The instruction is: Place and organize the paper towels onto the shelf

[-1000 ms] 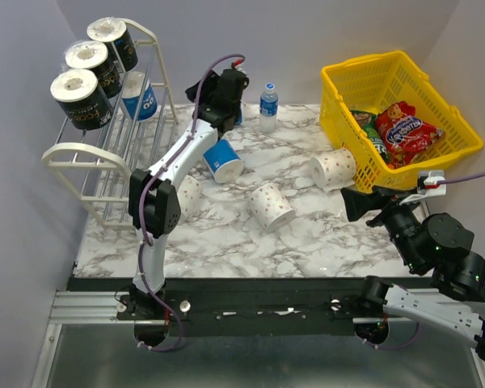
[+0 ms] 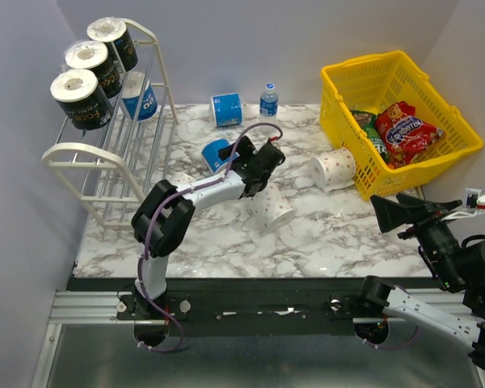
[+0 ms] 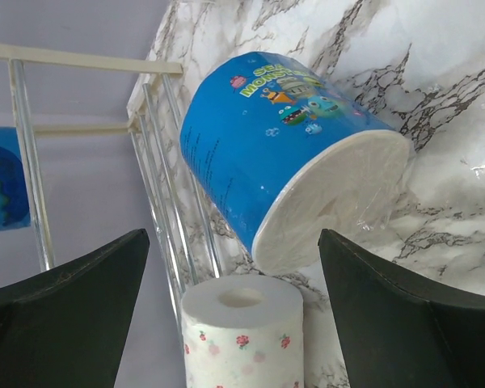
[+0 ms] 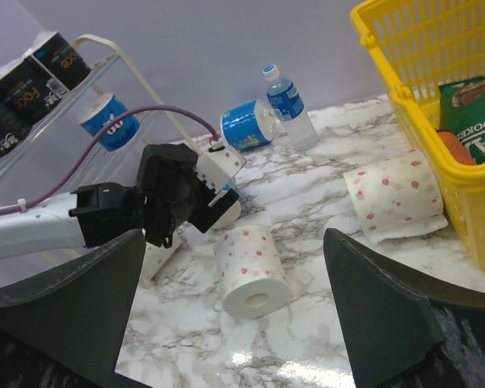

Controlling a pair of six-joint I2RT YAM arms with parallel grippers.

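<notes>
My left gripper is open above a blue roll [image 3: 275, 137] lying on the marble counter, with a floral roll [image 3: 242, 339] lying beside it. The wire shelf [image 2: 97, 166] holds three black rolls [image 2: 93, 65] on top and a blue-and-white roll [image 2: 144, 101] lower. Another blue roll [image 2: 226, 109] lies at the back. Floral rolls lie in the centre [image 2: 271, 208] and by the basket [image 2: 331, 170]. My right gripper stands open at the right, nothing between its fingers.
A yellow basket [image 2: 356, 73] with snack bags fills the back right. A water bottle [image 2: 268, 101] stands at the back beside the blue roll. The front right of the counter [image 2: 339, 242] is clear.
My left gripper has moved from the back of the counter toward the front, over the middle blue roll. My right gripper has shifted slightly rightward and toward the front.
</notes>
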